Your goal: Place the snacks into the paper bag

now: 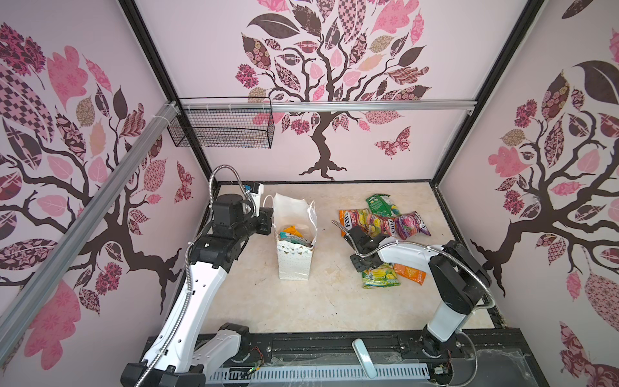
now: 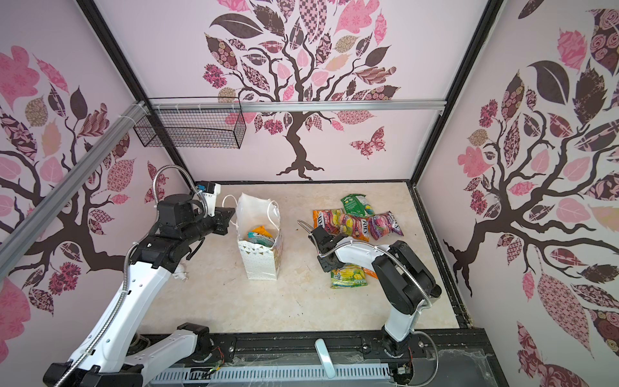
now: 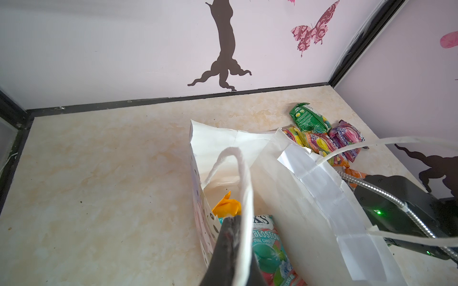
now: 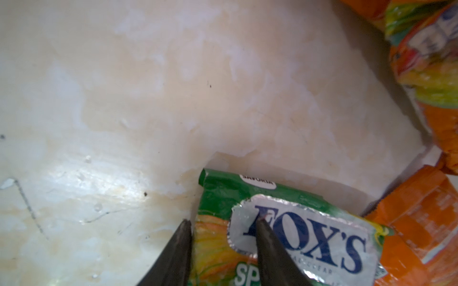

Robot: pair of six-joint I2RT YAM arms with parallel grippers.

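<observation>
The white paper bag (image 1: 294, 260) stands mid-table with orange and teal packs inside. Beside its handle is my left gripper (image 1: 267, 220), shut; the handle crosses in front of its fingers (image 3: 216, 267). My right gripper is low over a green-yellow Fox's candy pack (image 4: 305, 228), fingers apart over its left end; whether they grip it is unclear. An orange pack (image 4: 419, 214) lies beside it. Behind lie a row of colourful packs (image 2: 354, 225), a purple one (image 2: 385, 223) and a green one (image 2: 356, 203).
A wire basket (image 1: 225, 129) hangs from the rail above the back left. The table (image 1: 329, 309) is otherwise clear at the front and around the bag.
</observation>
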